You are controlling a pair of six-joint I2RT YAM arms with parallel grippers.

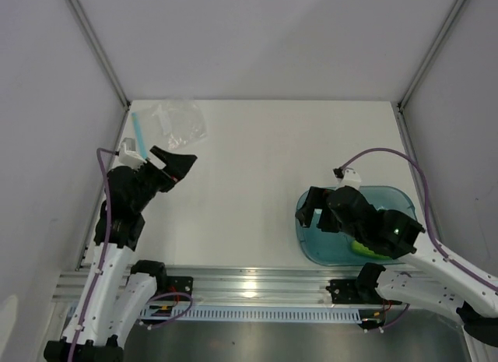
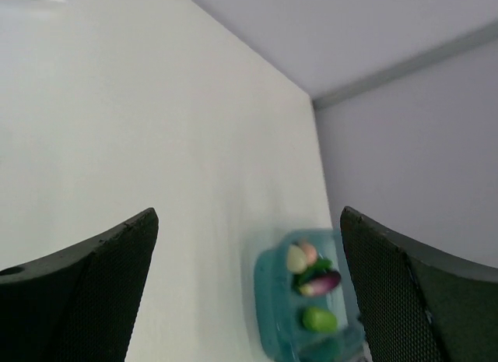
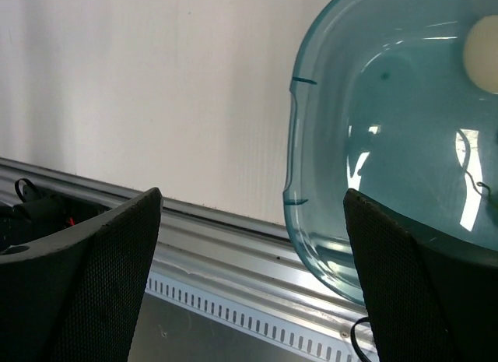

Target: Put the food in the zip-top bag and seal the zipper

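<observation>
A clear bag point(image 1: 184, 122) with a blue zip strip point(image 1: 138, 133) lies flat in the table's far left corner. Just in front of it, my left gripper point(image 1: 174, 166) hangs open and empty, hiding the strip's lower end. The teal bin point(image 1: 313, 241) at the right holds the food. In the left wrist view I make out a blurred pale round piece point(image 2: 296, 258), a purple one point(image 2: 321, 283) and a green one point(image 2: 319, 319). Over the bin's left edge my right gripper stands open, nothing between its fingers; a pale round item point(image 3: 484, 54) shows beyond.
The middle of the white table point(image 1: 249, 167) is free. Grey walls close in the back and both sides. A metal rail point(image 1: 249, 280) runs along the front edge.
</observation>
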